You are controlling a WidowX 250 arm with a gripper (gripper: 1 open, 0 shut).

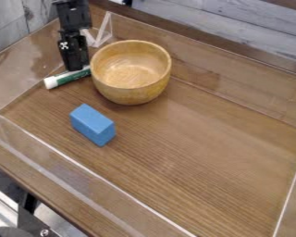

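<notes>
My dark gripper (74, 57) hangs at the upper left, left of a large tan bowl (133, 62), above a green-and-white stick-like object (67, 78) lying on the wooden table. Whether its fingers are apart is too small to tell. A blue block (92, 124) lies below the bowl.
A pale object (97, 28) stands behind the gripper at the top. The right and lower parts of the wooden table (213, 148) are clear.
</notes>
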